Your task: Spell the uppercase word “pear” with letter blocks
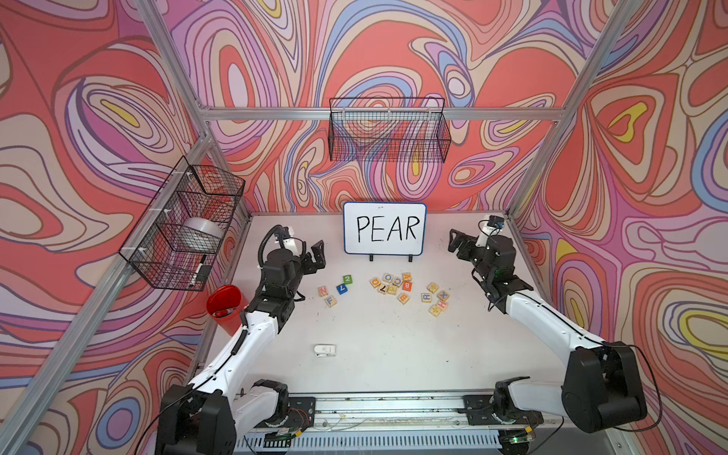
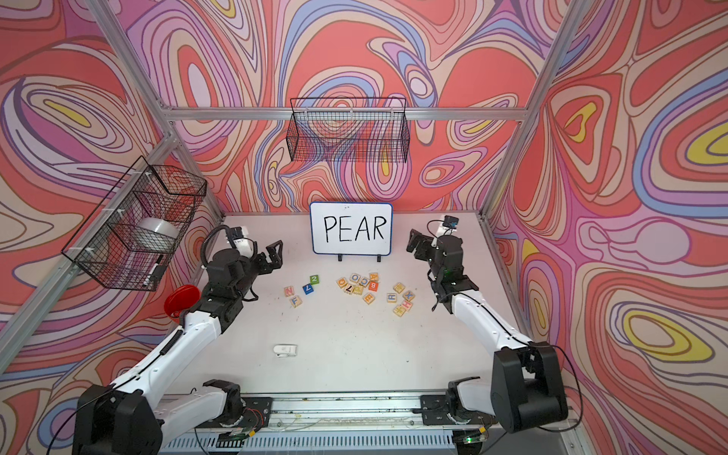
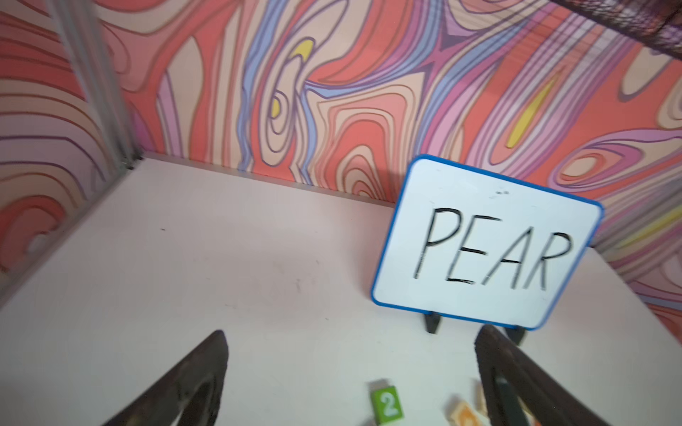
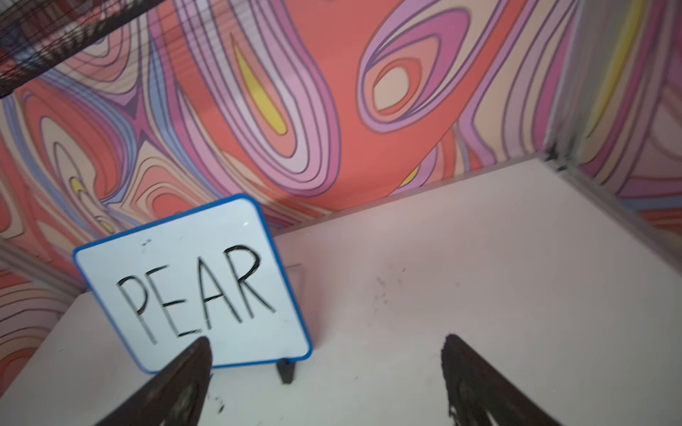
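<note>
Loose letter blocks lie scattered across the middle of the white table. The green 2 block (image 1: 347,279), the blue 7 block (image 1: 342,289), a pale N block (image 1: 323,291) and an F block (image 1: 330,302) form the left group. A central cluster includes the red B block (image 1: 406,286); an H block (image 1: 426,297) and an X block (image 1: 443,295) are among those on the right. My left gripper is raised behind the left blocks, fingers wide apart and empty. My right gripper also stands open and empty, beyond the right group.
A whiteboard (image 1: 384,229) reading PEAR stands behind the blocks. At the left are a red bucket (image 1: 227,305) and a wire basket (image 1: 182,227). A small white object (image 1: 325,349) lies near the front left. The table's front middle is clear.
</note>
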